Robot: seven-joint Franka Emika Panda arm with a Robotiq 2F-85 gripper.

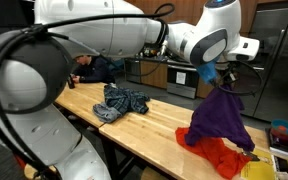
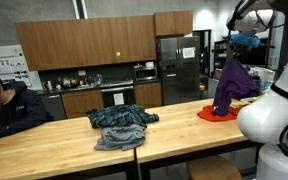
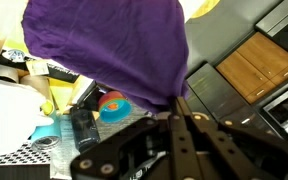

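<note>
A purple cloth hangs from my gripper, which is shut on it, and drapes down over the table. In the wrist view the cloth runs from the fingertips toward the upper left. Below it, in exterior view 1, a red cloth lies bunched on the wooden table. Exterior view 2 shows the purple cloth hanging at the right, its lower end at the red cloth.
Dark and grey cloths lie on the table further off. Yellow items and several bottles and containers stand by the red cloth. A person sits at the far end. The table's middle is clear.
</note>
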